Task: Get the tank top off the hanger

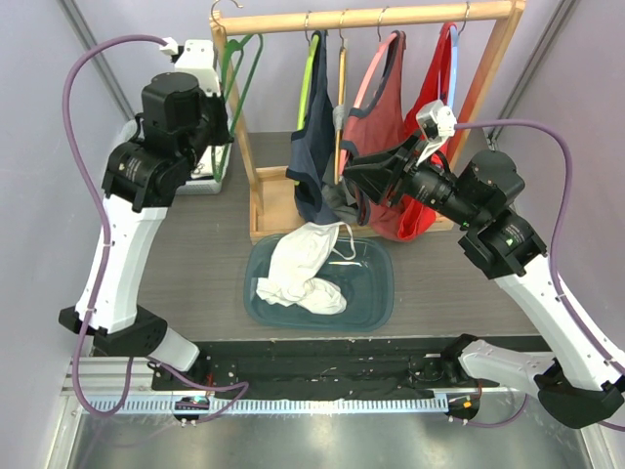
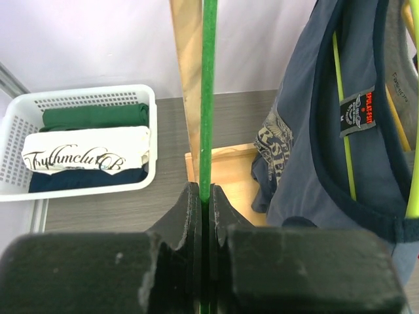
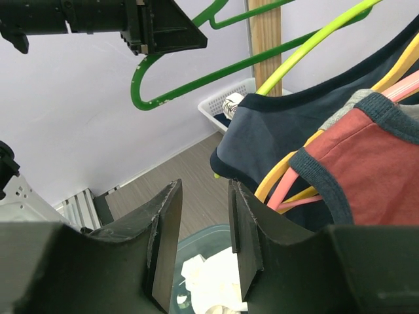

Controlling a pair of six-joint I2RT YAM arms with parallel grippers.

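My left gripper is shut on a green hanger [image 3: 196,79], empty of cloth, at the left end of the wooden rail [image 1: 361,18]. A white tank top [image 1: 298,269] lies crumpled in the teal bin [image 1: 371,293]. Dark blue [image 1: 308,147], coral [image 1: 371,127] and red [image 1: 430,78] tank tops hang on the rail. My right gripper stands open in front of the hung coral and blue tops, with nothing seen between its fingers.
A white basket [image 2: 144,163] with rolled clothes stands at the back left, behind the rack's left post [image 1: 252,176]. Floor is bare on both sides of the bin.
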